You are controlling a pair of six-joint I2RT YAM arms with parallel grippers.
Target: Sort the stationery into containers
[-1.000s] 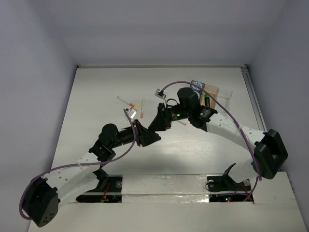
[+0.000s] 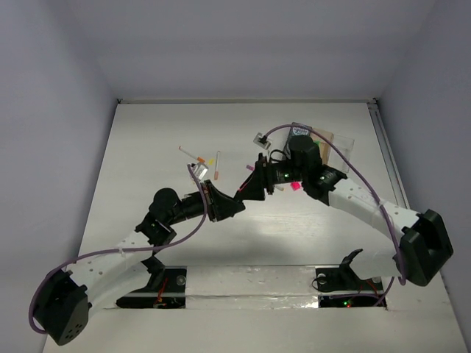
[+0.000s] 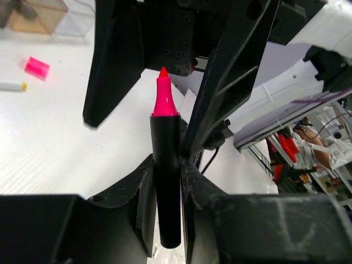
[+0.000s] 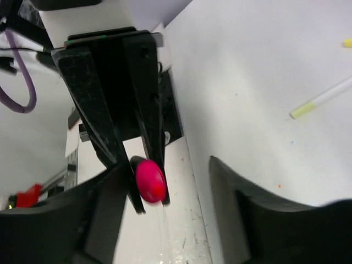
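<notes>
A black marker with a bare pink tip stands upright in my left gripper, which is shut on its barrel. From the right wrist view, the marker's pink end points toward the camera between the left fingers. My right gripper is partly open with nothing held; its fingers stand on either side of the marker's tip, apart from it. In the top view the two grippers meet near mid-table, so the marker is mostly hidden there. A small pink block-like piece lies on the table.
At the back right stand a dark container, a brown box and a clear box, partly behind the right arm. Loose orange-ended pens lie left of centre. A white pen lies on the table.
The right gripper has drawn back slightly to the right and its arm has shifted right, uncovering pink items on the table. The left arm has stayed in place.
</notes>
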